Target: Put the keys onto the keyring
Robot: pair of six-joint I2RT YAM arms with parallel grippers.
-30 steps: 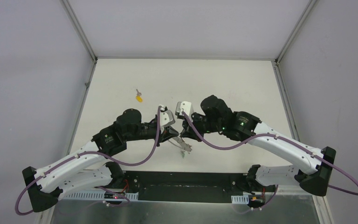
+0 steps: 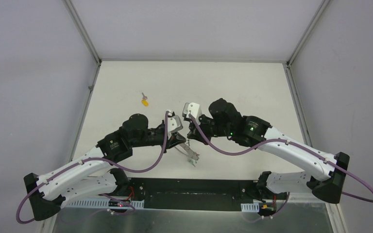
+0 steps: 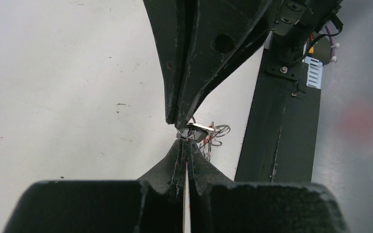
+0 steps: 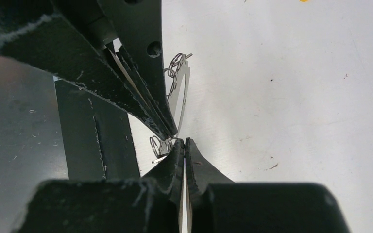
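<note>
A metal bundle (image 2: 191, 153) of flat pieces and wire rings hangs below my two gripper tips, which meet near the table's front middle. My left gripper is shut; a thin ring (image 3: 189, 135) touches its tips. My right gripper is shut beside the left tips, with small wire loops (image 4: 171, 141) right at its fingers. Whether a thin wire is pinched inside either finger cannot be made out. A flat silver piece (image 3: 201, 127) sticks out sideways there. On the table at the back left lies a key (image 2: 144, 97) with a yellow tag (image 2: 144, 103).
The white table (image 2: 238, 82) is bare behind and to the right of the arms. Its front edge borders a black strip (image 2: 189, 191). Grey walls stand at the left, back and right. The two arms almost touch at the wrists.
The right gripper has shifted very slightly. The hanging metal bundle has turned and swung a little towards the front and right. The left arm and the tagged key look unmoved.
</note>
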